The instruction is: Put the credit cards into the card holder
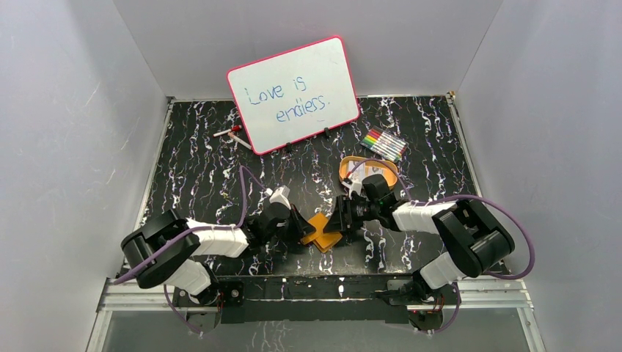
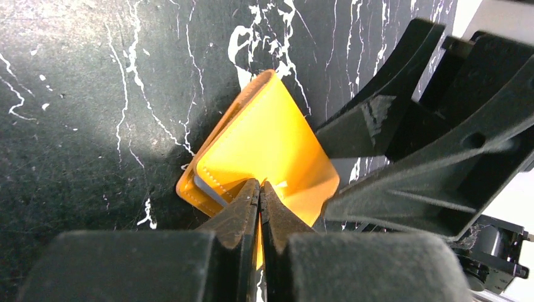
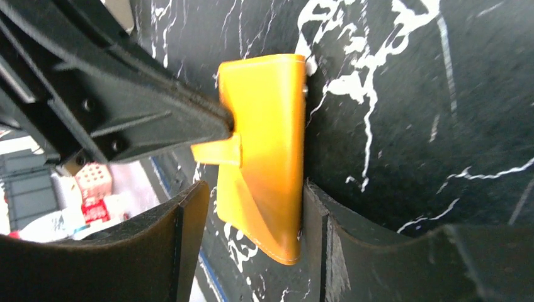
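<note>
The orange card holder lies folded on the black table between my two grippers. A grey edge shows inside its fold in the left wrist view. My left gripper is shut, its tips down on the holder. An orange tab of the holder shows at those tips in the right wrist view; whether it is pinched cannot be made out. Open, my right gripper has its fingers on either side of the holder's near end. White cards lie in an orange basket, partly behind the right arm.
A whiteboard with writing stands at the back. Coloured markers lie at the back right, with loose pens by the board's left side. Bare table stretches left of the holder.
</note>
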